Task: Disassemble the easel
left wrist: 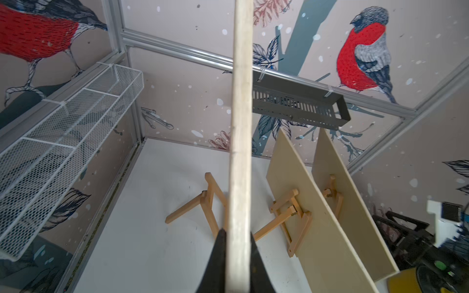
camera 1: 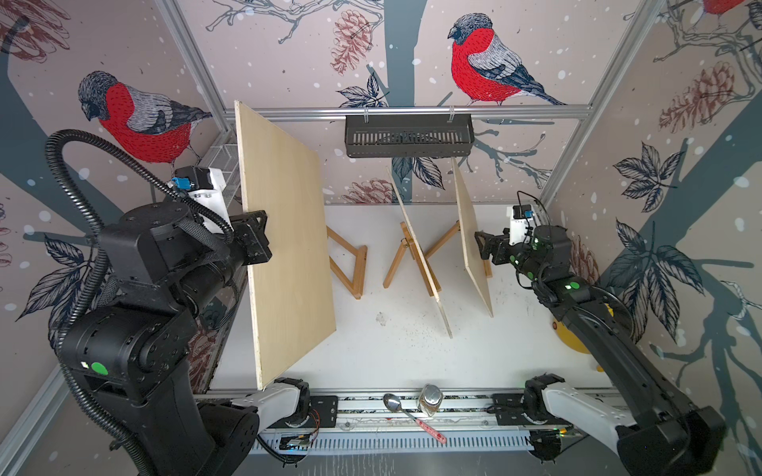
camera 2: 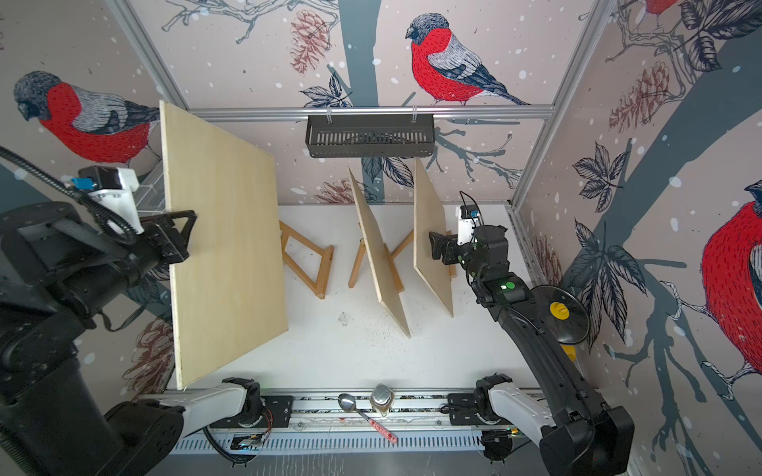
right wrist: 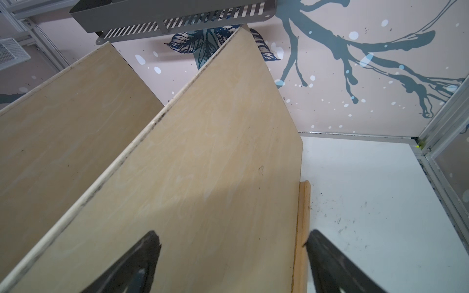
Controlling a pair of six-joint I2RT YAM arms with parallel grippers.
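Observation:
A large plywood board (camera 1: 289, 246) hangs upright at the left, clear of the wooden easel stand (camera 1: 359, 273) behind it. My left gripper (camera 1: 258, 238) is shut on that board's edge; in the left wrist view the held board (left wrist: 239, 146) is seen edge-on between the fingers. Two more boards stand on their own small easels: a middle board (camera 2: 379, 254) and a right board (camera 2: 432, 238). My right gripper is open before the right board (right wrist: 205, 171), its fingers apart. A strip of that board's easel (right wrist: 302, 229) shows beyond its edge.
A dark slotted rack (camera 1: 408, 136) hangs on the back rail above the boards. On the left wall is a white mesh shelf (left wrist: 68, 146). A spoon (camera 1: 412, 416) and a metal jar (camera 1: 430, 399) lie at the front. Bare white table lies in front of the stands.

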